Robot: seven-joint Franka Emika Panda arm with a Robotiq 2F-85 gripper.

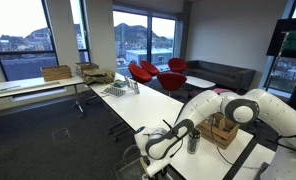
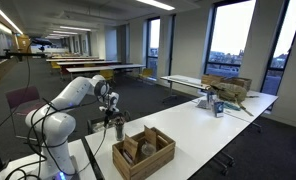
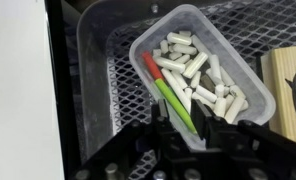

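Note:
Seen from the wrist, a translucent plastic tub (image 3: 134, 60) holds many short white sticks (image 3: 218, 75). A pen with a red end (image 3: 151, 66) and a green body (image 3: 172, 98) lies slantwise along the tub's left side. My gripper is over the near part of the tub, its dark fingers apart, close to the pen's green end. Whether the fingers touch the pen cannot be told. In the first exterior view the gripper (image 1: 153, 168) is low at the bottom edge, and the tub is not clear there.
The tub stands inside a dark mesh basket (image 3: 123, 90). A wooden box (image 3: 285, 85) with lettering sits at its right; a white tabletop (image 3: 20, 95) lies to the left. In the second exterior view, a wooden crate (image 2: 133, 165) and a dark mesh cup (image 2: 119, 130) stand on the table.

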